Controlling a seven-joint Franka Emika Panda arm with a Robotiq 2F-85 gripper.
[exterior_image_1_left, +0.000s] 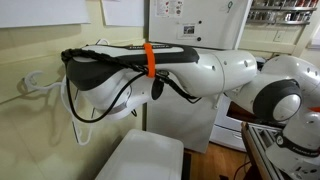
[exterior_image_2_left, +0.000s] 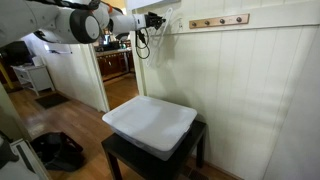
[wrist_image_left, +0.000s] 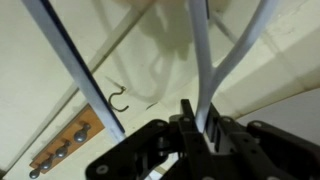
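A white plastic hanger (wrist_image_left: 204, 65) rises from between the fingers of my gripper, which is shut on it where its arms join. In exterior view 1 my gripper (exterior_image_1_left: 67, 57) is beside the wall, with the held hanger (exterior_image_1_left: 83, 132) partly hidden behind it. Exterior view 2 shows the gripper (exterior_image_2_left: 155, 19) high at the wall and the white hanger (exterior_image_2_left: 172, 24) just beyond it. A dark metal hook (wrist_image_left: 118, 98) sticks out from the wall in the wrist view, apart from my fingers.
A wooden peg rack (exterior_image_2_left: 220, 20) is fixed to the wall, further along. Another white shape, like a hanger or hook (exterior_image_1_left: 40, 84), shows on the wall. Below stands a lidded white bin (exterior_image_2_left: 150, 122) on a black table (exterior_image_2_left: 195, 140). Floor on the left has a black bag (exterior_image_2_left: 58, 150).
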